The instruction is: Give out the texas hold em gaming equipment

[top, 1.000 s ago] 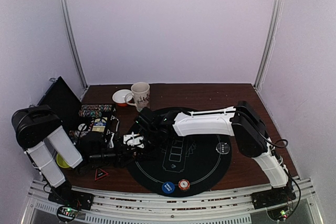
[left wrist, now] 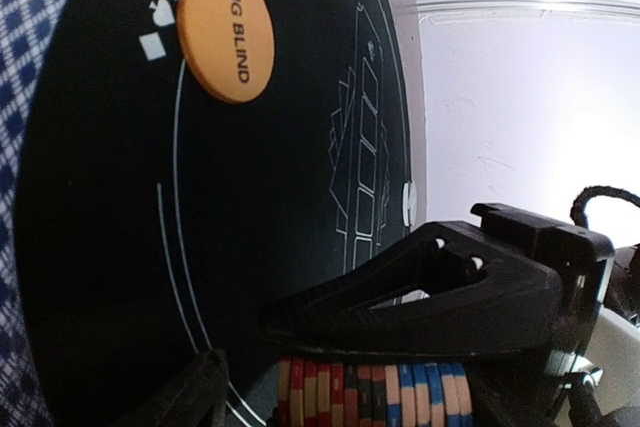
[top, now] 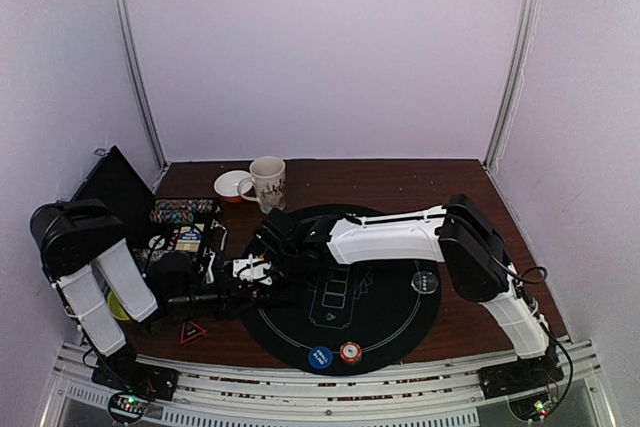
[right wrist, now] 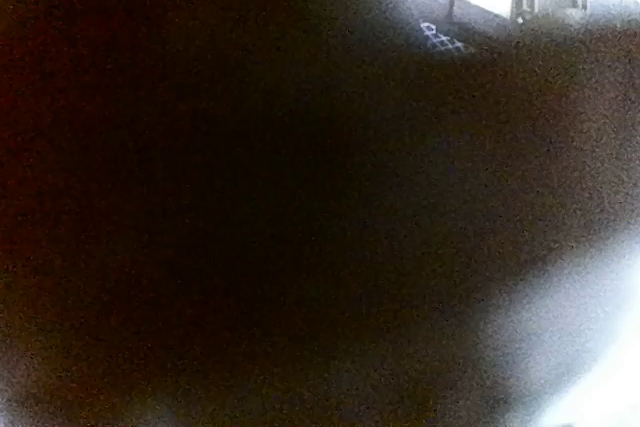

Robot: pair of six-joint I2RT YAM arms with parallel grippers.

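Observation:
A black round poker mat [top: 402, 319] covers the middle of the table. In the left wrist view, a row of red, black, blue and tan chips [left wrist: 375, 393] lies along the lower edge, with the black fingers [left wrist: 430, 317] of my right gripper [top: 268, 247] closed on it. My left gripper [top: 264, 285] is open around the near end of those chips, its fingertips mostly cut off or dark. An orange BIG BLIND button [left wrist: 226, 33] rests on the mat. At the mat's front lie a blue button [top: 320, 357] and a red-white chip [top: 350, 352]. The right wrist view is almost wholly dark.
At the left, an open black case [top: 113, 192] and a tray of chips [top: 185, 215] stand beside a red triangular piece [top: 192, 332]. A mug [top: 268, 184] and a white bowl [top: 231, 184] are at the back. The table's back right is clear.
My left arm has shifted very slightly, its elbow a little to the right. The right arm and the pieces on the mat look the same.

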